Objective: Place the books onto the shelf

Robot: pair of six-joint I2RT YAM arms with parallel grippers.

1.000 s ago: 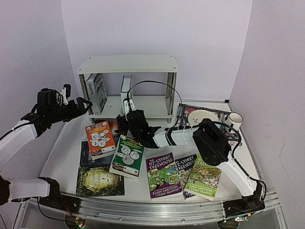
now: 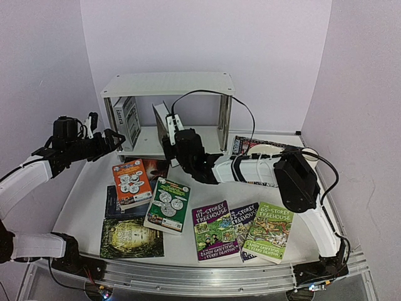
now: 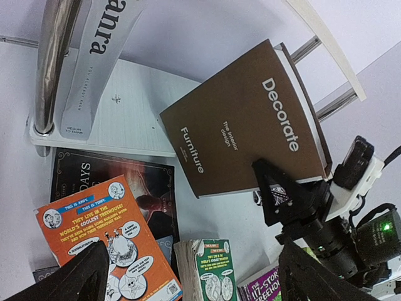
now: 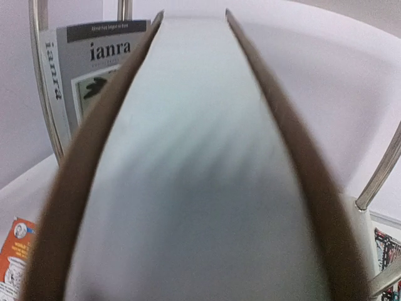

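Note:
A brown "Decorate" file is tilted at the front of the white shelf (image 2: 167,84), held by my right gripper (image 2: 170,139), which is shut on it; its pale edge (image 4: 194,157) fills the right wrist view. The grey ianra file (image 2: 128,122) stands upright at the shelf's left end. My left gripper (image 2: 108,143) hangs left of the shelf; whether it is open is hard to tell. Below lie an orange book (image 2: 131,184), a green book (image 2: 166,204), purple (image 2: 213,229) and light green (image 2: 268,229) Treehouse books.
A dark forest-cover book (image 2: 131,238) lies at the front left. A patterned mat (image 2: 241,144) with a plate lies right of the shelf, partly behind my right arm. The shelf's right part is free. Walls enclose the table.
The file in my right gripper has tilted, its top leaning left. The right arm has moved slightly up and right. The left arm has barely moved.

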